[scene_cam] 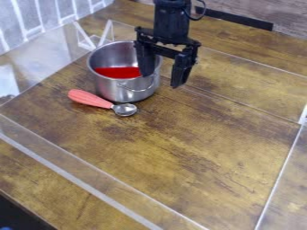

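Observation:
A steel pot [125, 88] stands at the back left of the wooden table, with something red [113, 72] inside it. A spoon with a red handle [92, 100] lies in front of the pot, its round silver head toward the right. My black gripper [164, 66] hangs over the pot's right side, its two fingers spread apart and open. I see nothing held between them.
The wooden table [210, 153] is clear to the right and in front. A white frame-like object [90, 38] stands behind the pot at the upper left. Pale strips run along the left and right edges.

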